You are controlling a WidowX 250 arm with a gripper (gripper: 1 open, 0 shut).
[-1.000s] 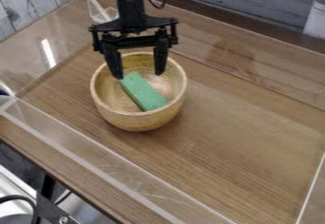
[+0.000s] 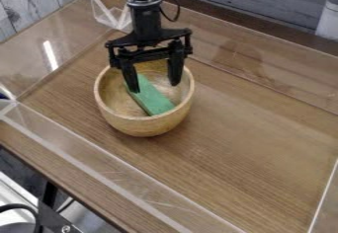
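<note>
A light wooden bowl [image 2: 142, 123] sits on the table, left of centre. Inside it lies a green oblong object [image 2: 152, 99]. My black gripper [image 2: 152, 79] hangs over the bowl from the top of the view, its two fingers spread open and reaching down into the bowl on either side, at about rim height. One finger is over the upper end of the green object, partly hiding it; I cannot tell whether they touch.
The wooden table [image 2: 251, 148] is clear to the right and front. Its left edge has a clear strip along it, with cables below. A white object [image 2: 333, 15] stands at the back right.
The gripper has shifted and turned slightly over the bowl, its fingers now a little lower. The green object looks about in the same place, slightly more covered.
</note>
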